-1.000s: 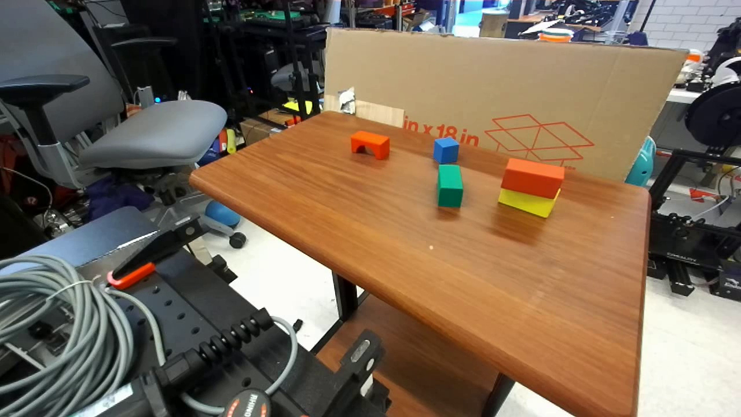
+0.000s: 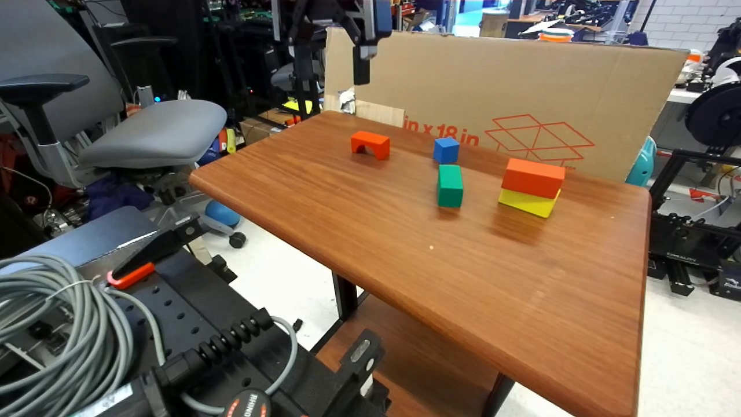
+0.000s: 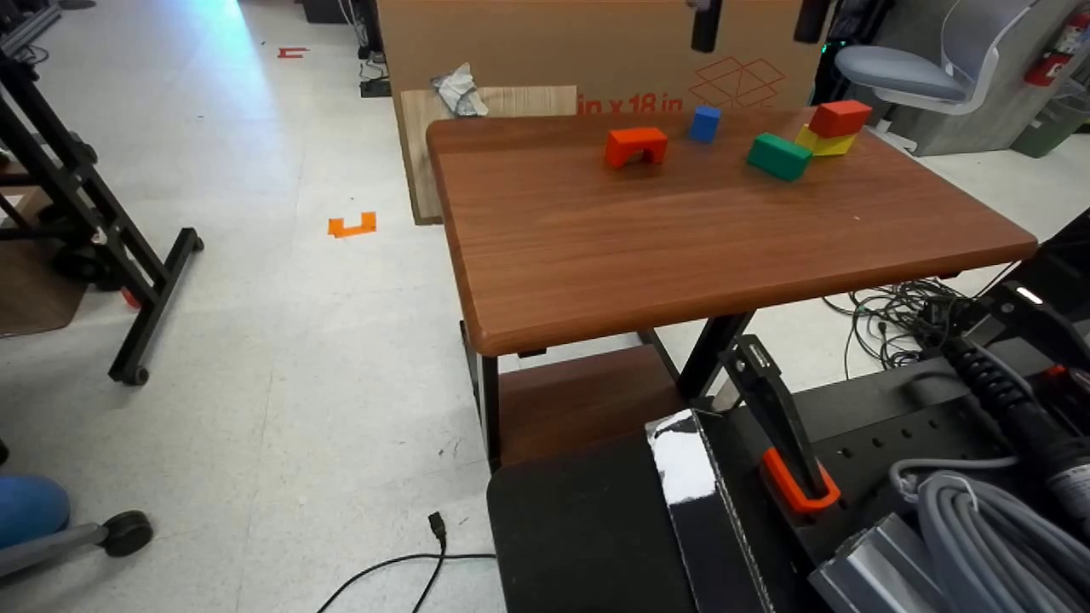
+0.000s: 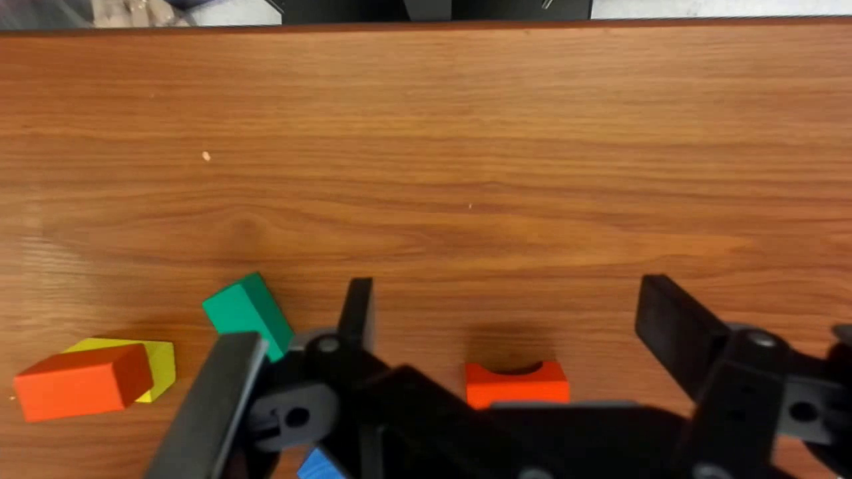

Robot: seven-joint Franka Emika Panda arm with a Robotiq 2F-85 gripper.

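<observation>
My gripper stands open above the table with nothing between its fingers; exterior view 2 shows only its fingertips (image 3: 706, 29) at the top edge. In the wrist view an orange arch block (image 4: 517, 384) sits lower in the frame than the fingertips, partly covered by the gripper body. Exterior view 1 has a green block (image 2: 450, 186) mid-table, with a small blue block (image 2: 446, 150) behind it. An orange-red block (image 2: 532, 178) rests on a yellow block (image 2: 525, 202) to the right. The blue block (image 4: 319, 466) is mostly hidden in the wrist view.
Along the table's back edge stands a large cardboard sheet (image 2: 444, 76). The wooden tabletop (image 2: 389, 229) is bare on the front side. A black cart with a coiled grey cable (image 2: 66, 333) is in front of the table.
The gripper has come into exterior view 1 at the top, above the table's far left corner, where it was out of frame before. The blocks have not moved.
</observation>
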